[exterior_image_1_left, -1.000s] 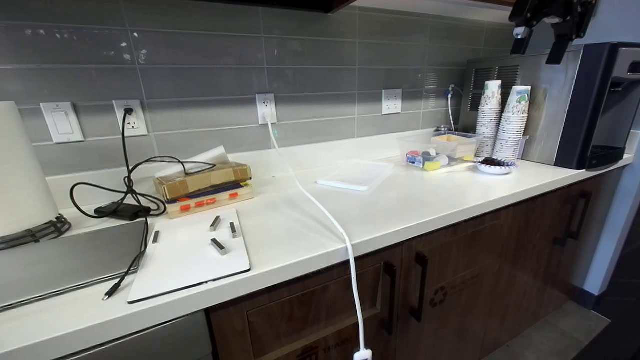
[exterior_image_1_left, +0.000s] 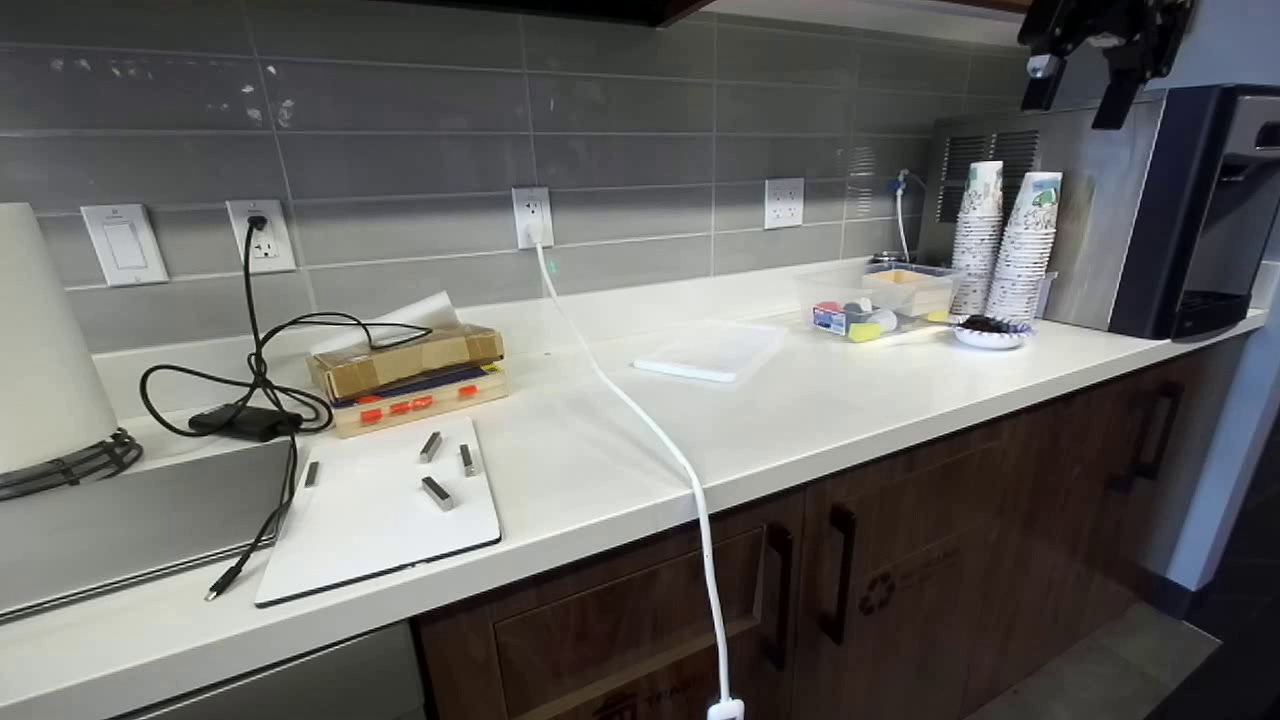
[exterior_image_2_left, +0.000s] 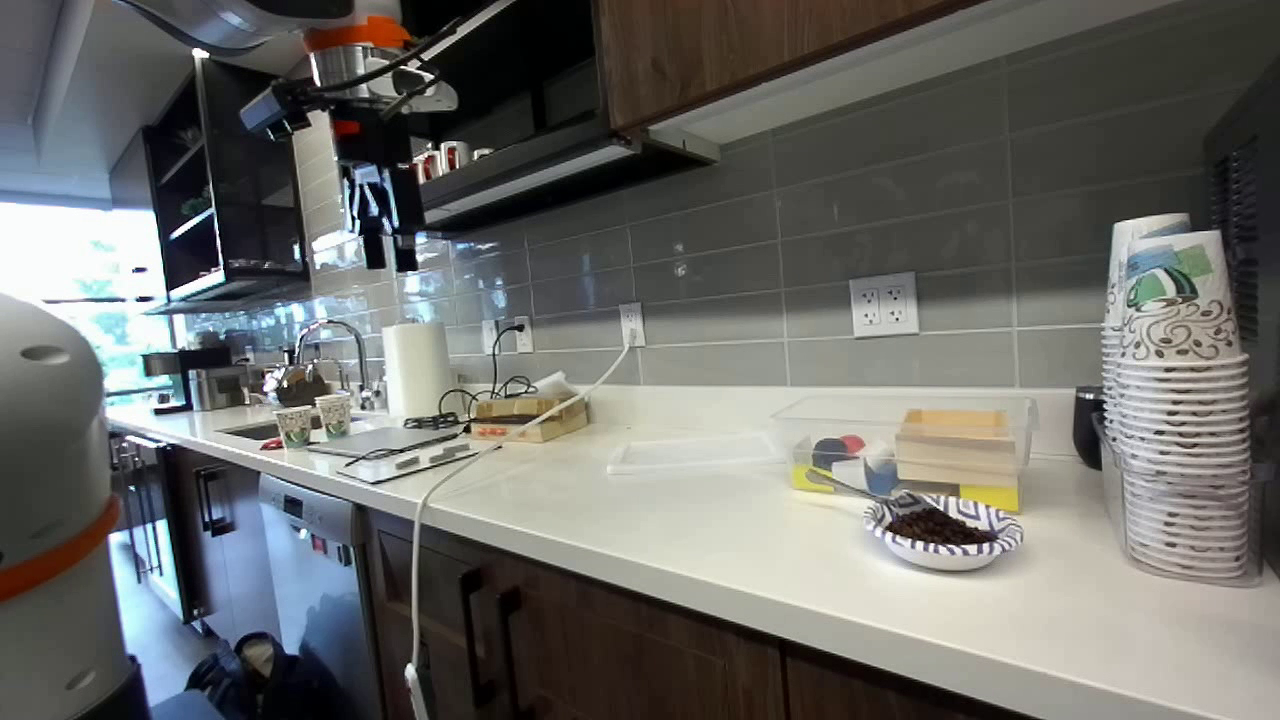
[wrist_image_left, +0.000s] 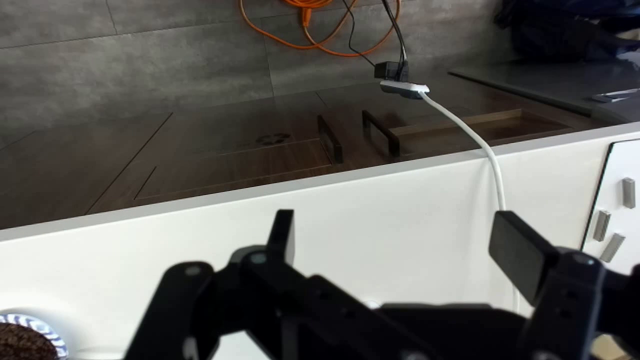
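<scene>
High above the white counter (exterior_image_1_left: 828, 396) hangs my gripper (exterior_image_1_left: 1074, 108), its fingers spread apart with nothing between them. In the wrist view the gripper is open over bare countertop, the white power cord passing behind its right-hand finger (wrist_image_left: 519, 255). A patterned bowl (exterior_image_2_left: 943, 532) of dark brown bits, with a spoon on its rim, sits on the counter well below the gripper. Behind the bowl stands a clear bin (exterior_image_2_left: 906, 438) with balls and a yellow item inside. Several grey metal bars (exterior_image_1_left: 437, 492) lie on a white board (exterior_image_1_left: 372, 540).
Stacked paper cups (exterior_image_2_left: 1176, 396) stand by a dark machine at the right end. The white cord (exterior_image_1_left: 636, 408) crosses the counter from the wall outlet and drapes over its front edge. A clear lid (exterior_image_1_left: 708, 350) lies flat near the wall. Mid-counter is mostly free.
</scene>
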